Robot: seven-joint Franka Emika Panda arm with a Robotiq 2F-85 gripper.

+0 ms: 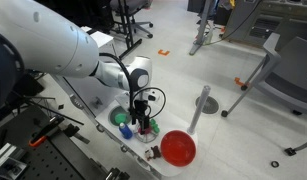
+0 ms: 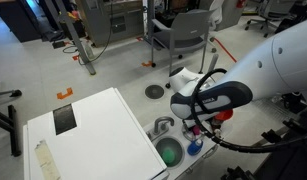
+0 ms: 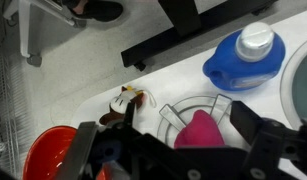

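Observation:
My gripper is open above a round metal plate, its two black fingers set wide apart. Between them, as the wrist view looks down, a pink object lies on the plate; I cannot tell whether either finger touches it. A blue bottle with a white cap stands beside the plate, away from the fingers. In exterior view 1 the gripper hides much of the pink object and part of the plate.
A red bowl sits at the table's end, with a small brown-and-white item near it. Something green lies by the plate. On the other side of the plate is a sink holding something green. The table is mostly clear.

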